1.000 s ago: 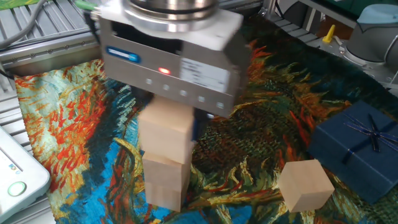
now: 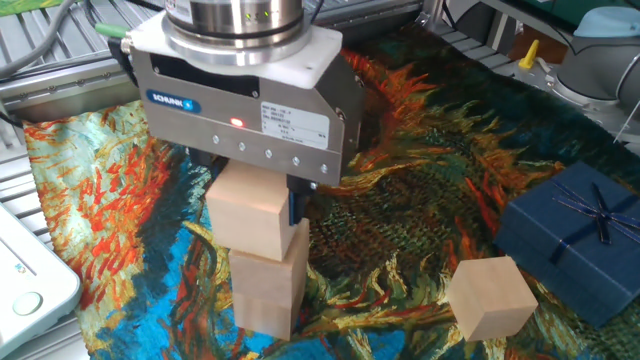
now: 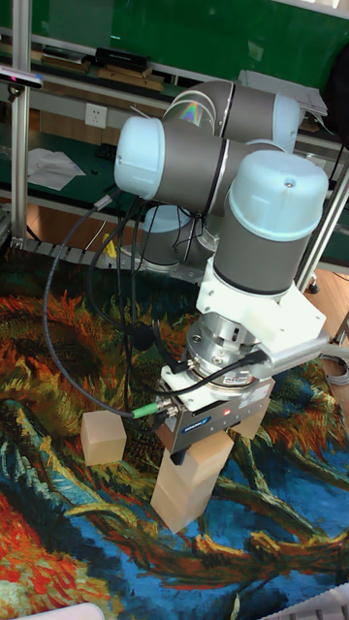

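Note:
My gripper point(image 2: 250, 202) is shut on a pale wooden block point(image 2: 247, 220), with a dark finger point(image 2: 296, 205) showing against its right side in exterior view 2. The other finger is mostly hidden. Directly underneath stands a stack of similar wooden blocks point(image 2: 265, 290). The held block sits over the stack's top, shifted somewhat left; whether it touches the stack, I cannot tell. A separate wooden block point(image 2: 492, 299) rests on the cloth to the right. In exterior view 3 the gripper's body partly covers the wooden blocks point(image 3: 177, 505) beneath it.
A dark blue gift box point(image 2: 575, 235) with a ribbon lies at the right. At the left edge is a white device point(image 2: 30, 285) with a round button. Patterned cloth point(image 2: 390, 235) covers the table, clear between the stack and the separate block.
My gripper and its block have moved left across the stack's top. The stack, the separate block and the box have stayed put.

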